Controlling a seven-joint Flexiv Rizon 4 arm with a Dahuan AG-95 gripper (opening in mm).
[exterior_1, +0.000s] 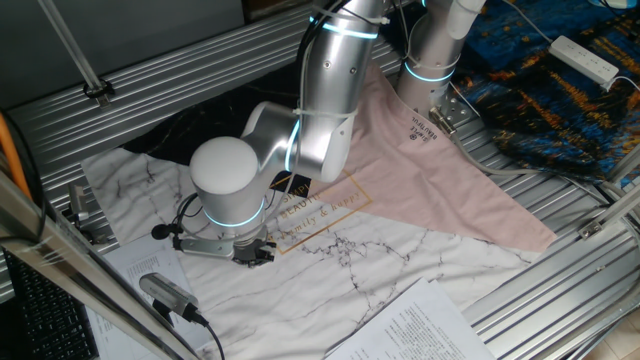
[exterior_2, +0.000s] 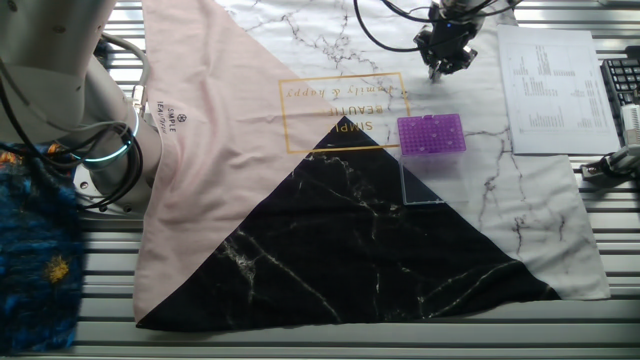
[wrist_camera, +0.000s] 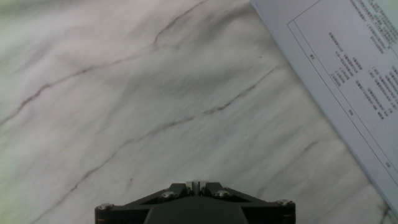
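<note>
A purple gridded rack (exterior_2: 432, 134) lies on the cloth in exterior view 2, with a clear plastic box or lid (exterior_2: 433, 184) extending from its near side. The arm hides both in exterior view 1, and neither appears in the wrist view. My gripper (exterior_2: 435, 72) is over the white marble part of the cloth, apart from the rack and on its far side. Seen from the wrist, the gripper is shut, its fingertips together and nothing visible between them. Only cloth (wrist_camera: 155, 93) and a paper's edge lie below it.
Printed paper (exterior_2: 553, 90) lies beside the gripper, close to a keyboard (exterior_2: 622, 82). More sheets (exterior_1: 415, 325) sit at the front in exterior view 1. A small camera-like device (exterior_1: 168, 292) with a cable stands near the metal post (exterior_1: 95, 270). Much of the cloth is bare.
</note>
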